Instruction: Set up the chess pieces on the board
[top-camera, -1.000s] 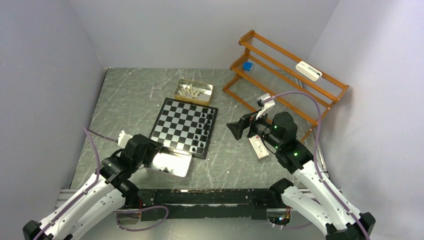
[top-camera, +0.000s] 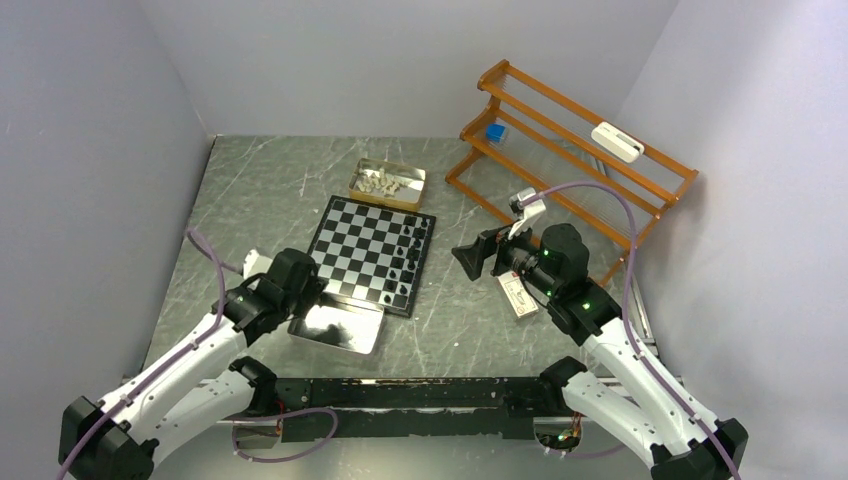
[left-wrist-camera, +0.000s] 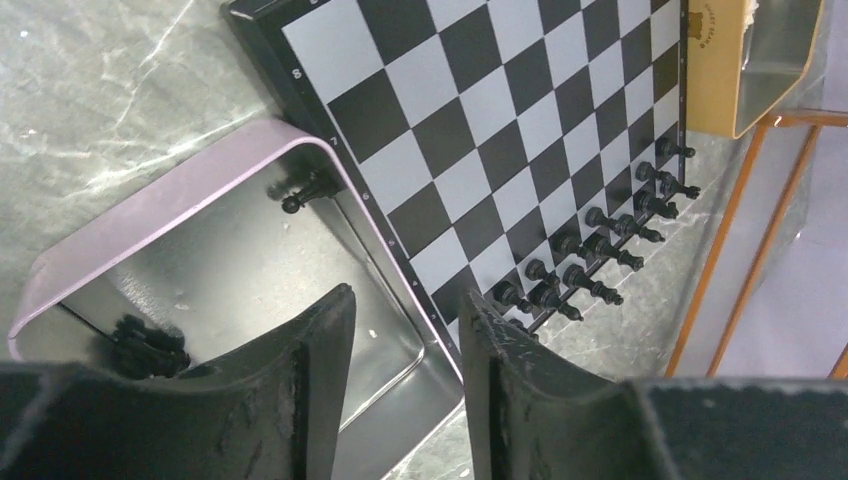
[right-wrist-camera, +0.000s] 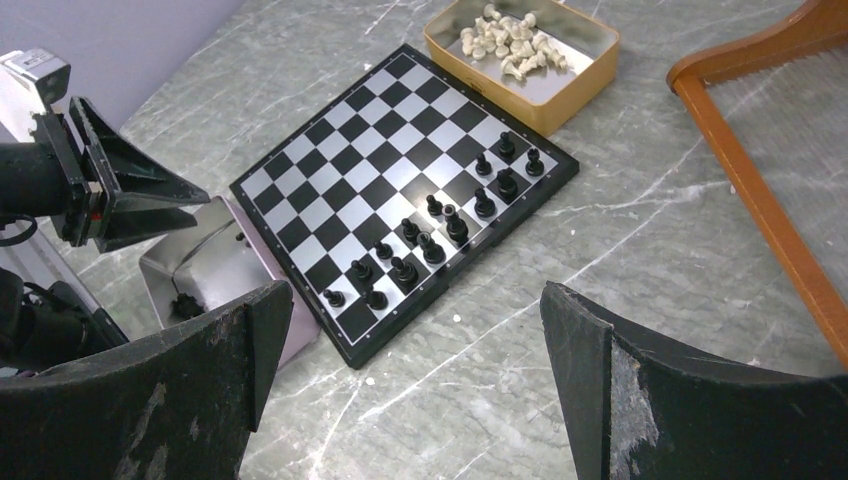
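The chessboard has black pieces standing along its right-hand side. The metal tray beside it holds a black piece by the board-side wall and a dark clump of pieces in a corner. Over this tray is my left gripper, its fingers part open with nothing visible between them. My right gripper stands open and empty right of the board, above the table. White pieces lie in the yellow box behind the board.
A wooden rack stands at back right, with a small blue box on it. A light box lies under the right arm. Bare table shows left of the board and between board and right arm.
The left arm has shifted slightly, its wrist housing now higher and further right in the top view. The right arm and the board look unchanged.
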